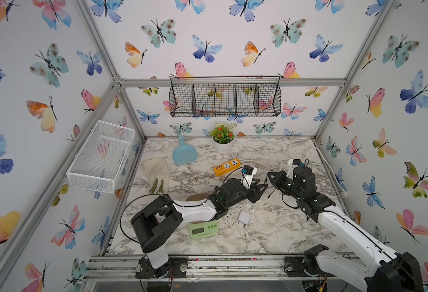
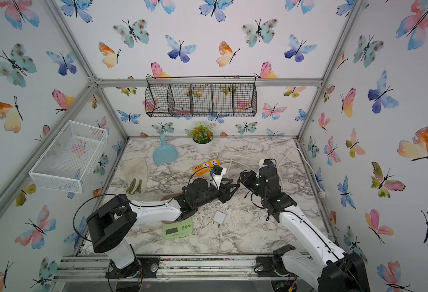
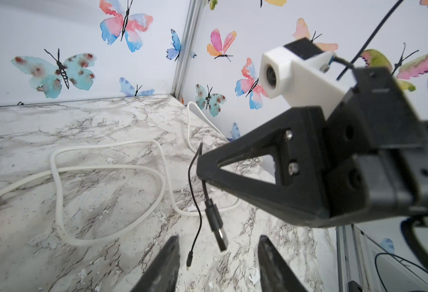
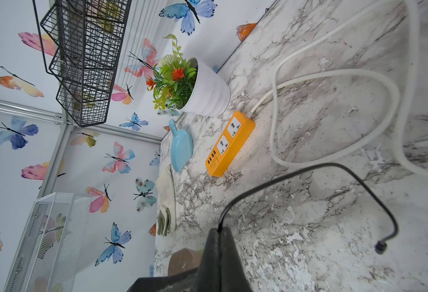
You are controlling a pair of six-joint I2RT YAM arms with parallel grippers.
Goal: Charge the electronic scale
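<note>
A black cable with a USB plug (image 3: 215,224) hangs from my right gripper, which is shut on it; its small connector (image 4: 380,246) dangles free. My left gripper has its fingers apart, facing that USB plug from just in front, with nothing clearly between them. The green scale (image 1: 203,229) lies at the front of the table, under the left arm. An orange power strip (image 4: 230,143) lies behind the grippers, its white cord looped to the right.
A grey square plate (image 1: 245,219) lies at front centre. A blue dustpan (image 1: 184,153), potted plant (image 1: 222,139) and gloves (image 1: 155,175) stand or lie at the back and left. A brown object is partly hidden by the left arm.
</note>
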